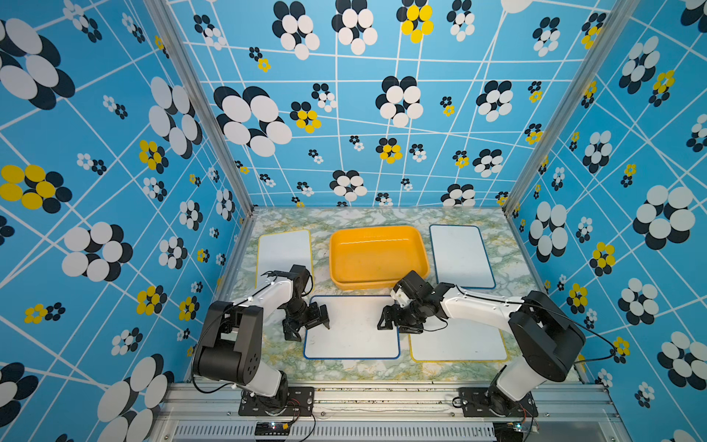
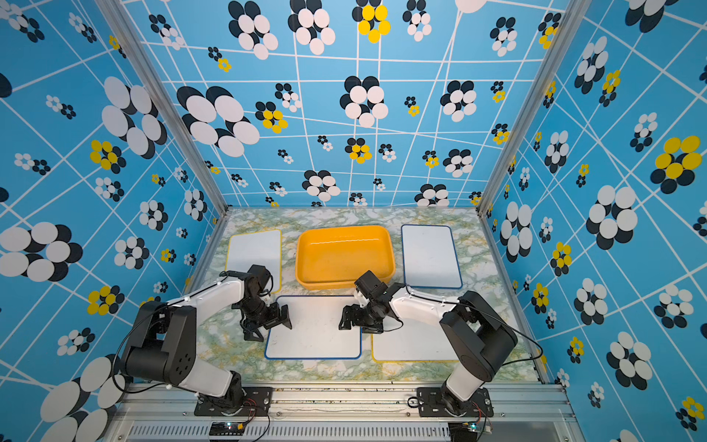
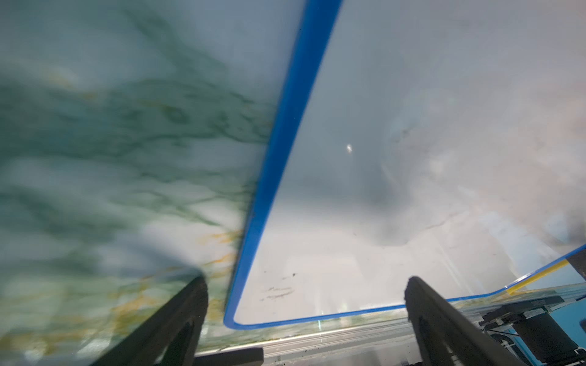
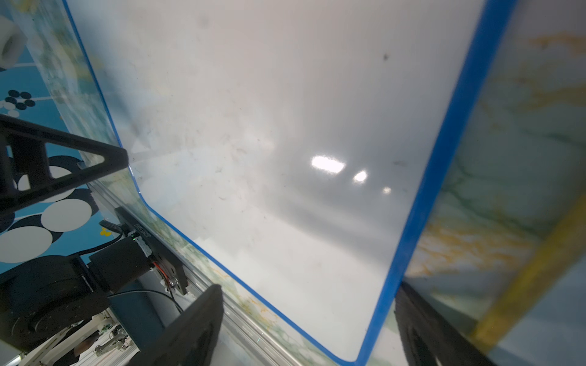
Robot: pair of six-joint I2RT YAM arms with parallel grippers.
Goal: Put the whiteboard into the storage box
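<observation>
The blue-edged whiteboard point(image 1: 353, 339) lies on the marble table in front of the orange storage box point(image 1: 377, 254). My left gripper point(image 1: 307, 328) stands open at the board's left edge, its fingers either side of the blue rim point(image 3: 263, 195) in the left wrist view. My right gripper point(image 1: 394, 324) is at the board's right end; in the right wrist view its fingers are apart, one at the blue rim point(image 4: 421, 207). I cannot tell whether it grips anything.
A yellow-edged board point(image 1: 284, 246) lies back left, another point(image 1: 457, 342) front right beside the middle board, and a blue-edged board point(image 1: 462, 254) back right. Blue patterned walls enclose the table.
</observation>
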